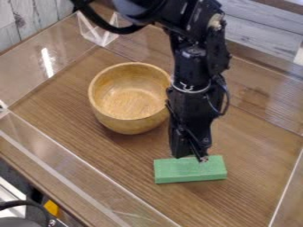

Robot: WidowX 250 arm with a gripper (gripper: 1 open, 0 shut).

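My black gripper (pixel 190 152) hangs over the back edge of a green block (pixel 190 173), its fingertips near or at the block's top; I cannot tell whether they touch. The fingers look shut, with nothing visible between them. The green block lies flat on the wooden surface, toward the front.
A wooden bowl (pixel 124 106) sits to the left of the arm. Clear plastic walls edge the wooden floor (pixel 83 151) at left and right. Bare floor shows to the right of the arm and in front of the block.
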